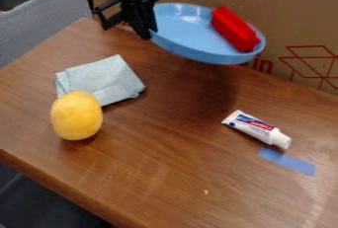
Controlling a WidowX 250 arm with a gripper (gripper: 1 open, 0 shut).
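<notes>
My black gripper (pixel 148 30) is shut on the near-left rim of a blue plate (pixel 192 37), holding it raised at the back of the table, against the cardboard. A red object (pixel 235 29) rests on the plate at its right side. A folded pale cloth (pixel 99 80) lies on the table at the left, with a yellow round object (pixel 77 115) in front of it. A toothpaste tube (pixel 256 128) lies at the right.
A strip of blue tape (pixel 290 162) is on the wooden table (pixel 172 183) at the right. The middle and front are clear. A cardboard wall (pixel 297 35) stands behind, and grey fabric (pixel 34 30) borders the left.
</notes>
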